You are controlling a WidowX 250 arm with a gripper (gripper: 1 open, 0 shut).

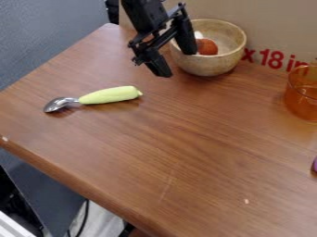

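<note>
My black gripper (171,56) hangs open in the upper middle of the camera view, beside and partly over a light wooden bowl (221,62), with nothing visible between its fingers. A red-orange round object (207,46) sits inside the bowl, partly hidden by the gripper. A pale yellow-green elongated item (109,94) lies on the left of the wooden table (161,167), joined to or touching a metal spoon head (59,104).
An orange translucent cup (303,95) stands at the right edge, with a purple item partly visible below it. A cardboard box (272,20) stands behind the bowl. The table's middle and front are clear.
</note>
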